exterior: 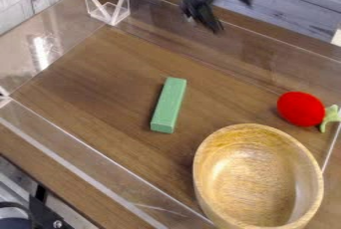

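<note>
My dark gripper [213, 9] hangs at the top centre over the back of the clear-walled tray, blurred, its fingers apart. Below it on the wooden floor lie a green rectangular block [170, 105], left of centre, and a red vegetable-like object [300, 108] with a pale green end at the right. A light wooden bowl [257, 217] sits at the bottom right. Nothing shows between the fingers.
Transparent walls [80, 153] border the wooden work area, with a small clear bracket [110, 9] at the back left corner. The middle and left of the floor are mostly free.
</note>
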